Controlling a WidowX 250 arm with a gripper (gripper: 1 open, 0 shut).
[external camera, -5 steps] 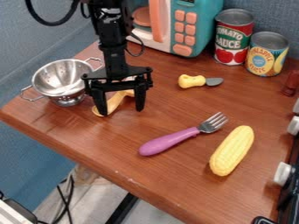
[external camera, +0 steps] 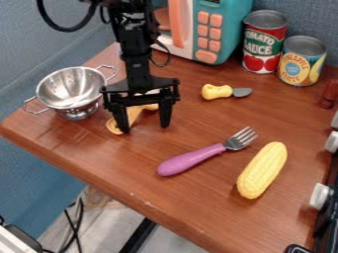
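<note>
My black gripper is low over the left part of the wooden table, beside a steel colander. A yellow-orange object lies on the table beneath it, partly hidden by the gripper. The fingers are spread apart around part of that object; whether they touch it I cannot tell.
On the table lie a purple fork, a corn cob and a yellow-handled tool. A teal toy microwave, two cans and black appliances at the right edge border the space. The middle is fairly clear.
The gripper has shifted very slightly downward in the view over the last second. The other objects look unmoved.
</note>
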